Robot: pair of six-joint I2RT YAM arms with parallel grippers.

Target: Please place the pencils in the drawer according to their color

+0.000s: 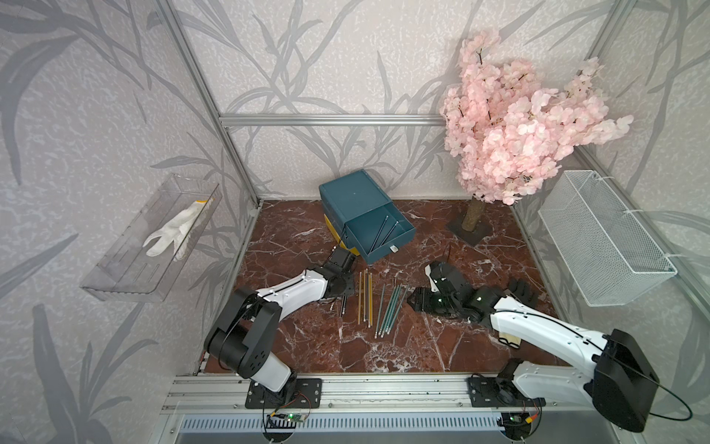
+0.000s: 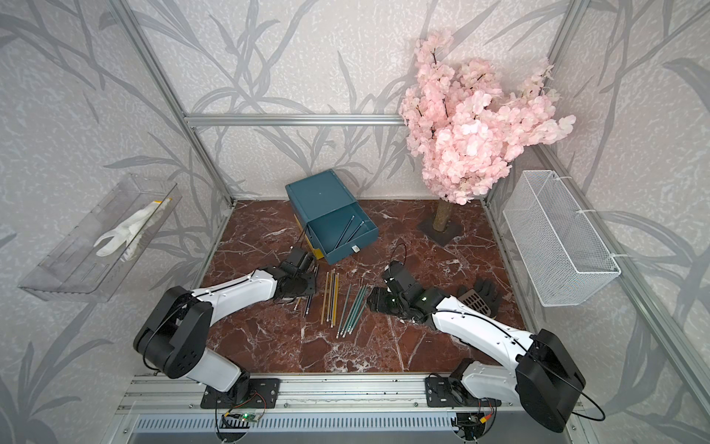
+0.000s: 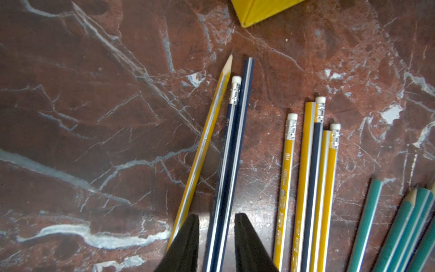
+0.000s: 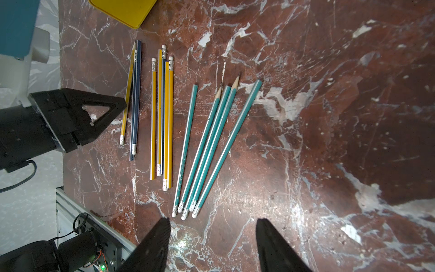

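Note:
My left gripper is part open, its fingertips on either side of two dark blue pencils (image 3: 228,158) that lie side by side on the marble table. A yellow pencil (image 3: 199,154) slants close by on their left. To their right lies a group of yellow pencils (image 3: 330,181) with a dark blue pencil (image 3: 312,181) among them. Several green pencils (image 4: 217,149) lie further right. My right gripper stands open above bare table, nothing between its fingers. The open blue drawer (image 1: 405,240) holds dark pencils (image 1: 382,233).
Below the blue drawer, a yellow part (image 1: 330,225) of the unit shows. An artificial pink blossom tree (image 1: 510,125) stands at the back right. A black glove (image 2: 482,297) lies beside the right arm. A wire basket (image 1: 606,236) hangs on the right wall. The table's right side is largely clear.

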